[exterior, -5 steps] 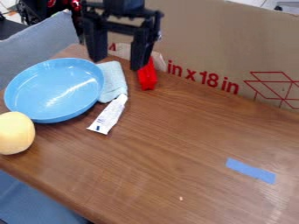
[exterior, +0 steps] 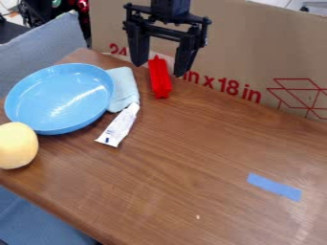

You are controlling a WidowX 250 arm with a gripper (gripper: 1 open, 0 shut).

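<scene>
My black gripper point(exterior: 161, 57) hangs at the top centre, its two fingers spread open. Just below and behind it a red object point(exterior: 160, 81) stands on the wooden table point(exterior: 192, 182); whether a finger touches it I cannot tell. A blue plate point(exterior: 59, 100) sits at the left, with a folded pale blue cloth point(exterior: 122, 86) beside it. A white tube point(exterior: 119, 125) lies right of the plate, and a pale yellow round object point(exterior: 14, 145) is at the left edge.
A cardboard wall point(exterior: 255, 72) stands along the back. A grey padded surface point(exterior: 32, 55) borders the table at the upper left. The right half of the table is clear apart from a strip of blue tape point(exterior: 273, 187).
My gripper has moved right from over the cloth to above the red object. The objects on the table look unmoved.
</scene>
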